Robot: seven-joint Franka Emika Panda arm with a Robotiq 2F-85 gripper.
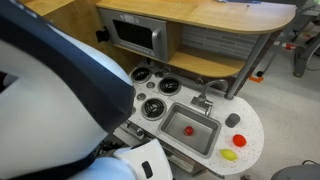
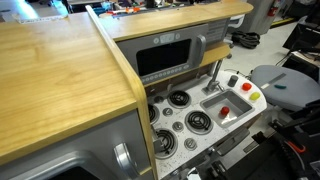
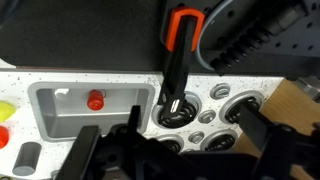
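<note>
My gripper shows at the bottom of the wrist view, its two dark fingers spread wide apart. A black strip with an orange-edged end (image 3: 183,20) crosses the view above and between them; whether it touches either finger I cannot tell. A small red object (image 3: 95,100) lies in the grey sink (image 3: 75,127), left of the fingers. That red object (image 1: 188,130) shows in the basin in exterior view 1 too. The large white arm (image 1: 50,110) fills the left there, and the fingers cannot be made out.
Right of the sink stand a dark cylinder (image 1: 232,120), a red round object (image 1: 239,140) and a yellow object (image 1: 229,155). Several burners (image 2: 180,99) lie left of the sink. The faucet (image 1: 204,98) rises behind it, and a microwave (image 2: 165,57) hangs above the burners.
</note>
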